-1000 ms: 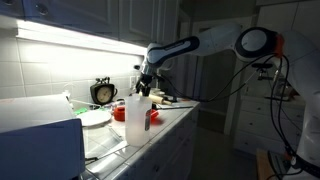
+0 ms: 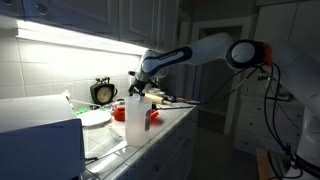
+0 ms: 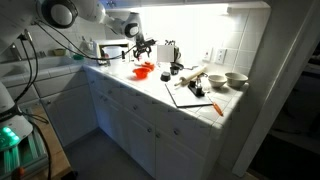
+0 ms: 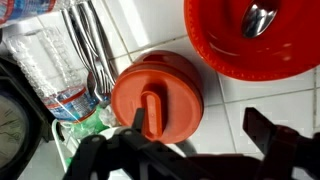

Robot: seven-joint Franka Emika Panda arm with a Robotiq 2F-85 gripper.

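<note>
My gripper stands open with nothing between its fingers. Below it in the wrist view lies a round orange-red lid (image 4: 185, 95) with a raised bar handle (image 4: 153, 114); whether it sits on a pot or jar is hard to tell. The left finger (image 4: 117, 156) overlaps the lid's lower edge in that view, while the right finger (image 4: 266, 133) hangs over white tile. A red bowl (image 4: 206, 50) beside the lid holds a metal spoon (image 4: 260, 17). In exterior view 2 the gripper (image 3: 141, 46) is above the back of the counter.
Metal cutlery (image 4: 92, 45) and a clear bottle (image 4: 62, 85) lie close to the lid. A tall white container (image 2: 137, 122) partly blocks exterior view 1. Farther along the counter are a dark tray (image 3: 188, 96), a rolling pin (image 3: 191, 74) and two bowls (image 3: 236, 79) side by side.
The arm has shifted slightly left and a little lower in exterior view 1. Objects on the counter look unmoved.
</note>
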